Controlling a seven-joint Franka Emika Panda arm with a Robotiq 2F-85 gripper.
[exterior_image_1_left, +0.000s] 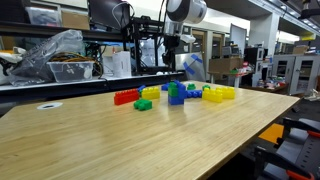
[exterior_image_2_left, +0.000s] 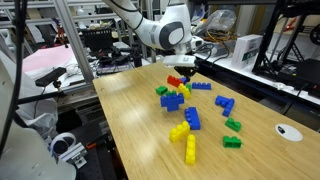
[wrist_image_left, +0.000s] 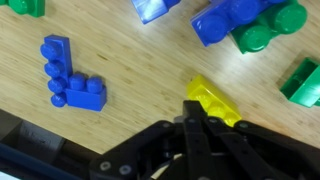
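Note:
Low in the wrist view is my gripper, its dark fingers together and no brick seen held between them. A yellow brick (wrist_image_left: 213, 100) lies on the table just beyond the fingertips, partly covered by the gripper. To the left rests a blue L-shaped brick piece (wrist_image_left: 70, 82). Blue bricks (wrist_image_left: 222, 20) and a green brick (wrist_image_left: 270, 26) are at the top, with another green brick (wrist_image_left: 303, 82) at the right edge. In exterior view 1, a blue and green stack (exterior_image_1_left: 176, 94) stands upright on the table.
Several loose bricks surround the stack, including a red brick (exterior_image_1_left: 126, 97) and yellow bricks (exterior_image_1_left: 217, 94). A white disc (exterior_image_2_left: 288, 132) lies apart on the wooden table (exterior_image_2_left: 235, 160). The near part of the table in exterior view 1 is clear. A cluttered bench stands behind the table.

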